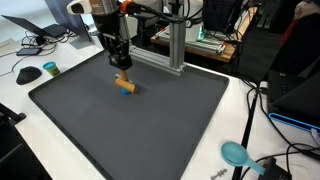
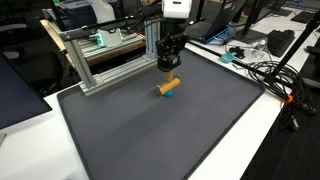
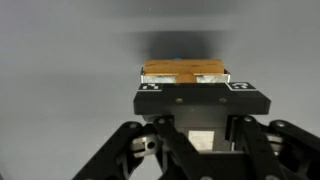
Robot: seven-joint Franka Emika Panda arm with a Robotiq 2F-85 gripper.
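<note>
My gripper (image 1: 122, 70) points down over the dark mat and is shut on an orange-brown wooden piece. In the second exterior view, the gripper (image 2: 171, 69) has a narrow upright part of the piece below it. The piece's thicker, rounded bar (image 2: 169, 86) lies crosswise at the lower end. Something small and blue (image 2: 169, 94) shows right beneath this bar, close to the mat; whether they are joined I cannot tell. From the wrist, the wooden piece (image 3: 185, 68) appears as a flat band across the fingertips, hiding what lies below.
The dark mat (image 1: 150, 128) is clear around the piece, widely so toward the front. A metal frame (image 2: 112, 75) stands along one edge. Off the mat are a green cup (image 1: 51, 69), a dark rounded object (image 1: 29, 75) and a turquoise item (image 1: 238, 156).
</note>
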